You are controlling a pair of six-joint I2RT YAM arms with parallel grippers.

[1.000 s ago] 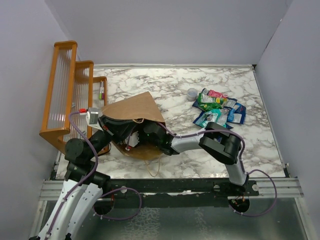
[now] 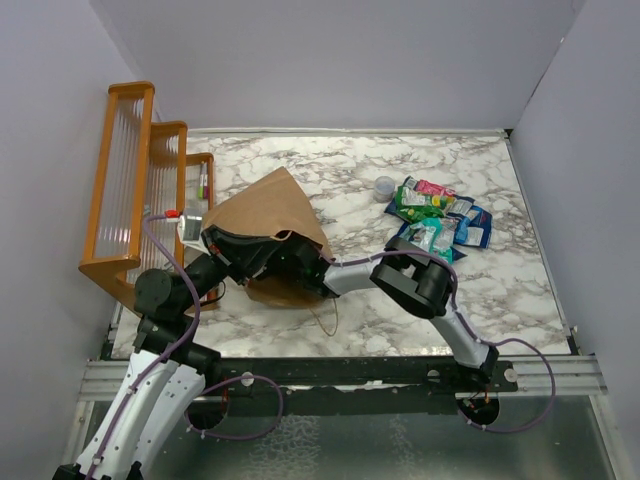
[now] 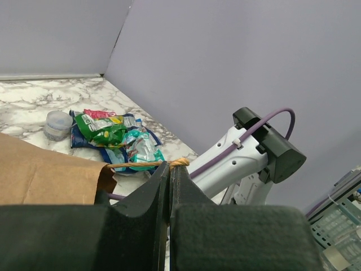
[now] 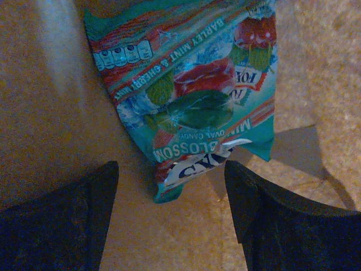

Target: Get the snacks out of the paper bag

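Note:
The brown paper bag (image 2: 265, 208) lies on its side in the top view, its mouth toward the right arm. In the left wrist view, its twisted cord handle (image 3: 134, 165) runs into the tips of my left gripper, shut on that cord. My right gripper is inside the bag, fingers open. A teal candy packet (image 4: 197, 107) with red and green print lies ahead of it, one lower corner reaching into the gap between the fingers. From above, the right fingertips and this packet are hidden by the bag and the left gripper.
Several snack packets, among them a green one (image 2: 415, 200) and a teal one (image 2: 432, 235), lie piled at the right. A clear round tub (image 2: 385, 187) stands beside them. A wooden rack (image 2: 105, 190) borders the left side. The back middle of the marble table is bare.
My right arm has moved left, deeper into the bag. The bag has tipped and shifted slightly left and back, and its loose front handle has swung right. The left gripper moved little.

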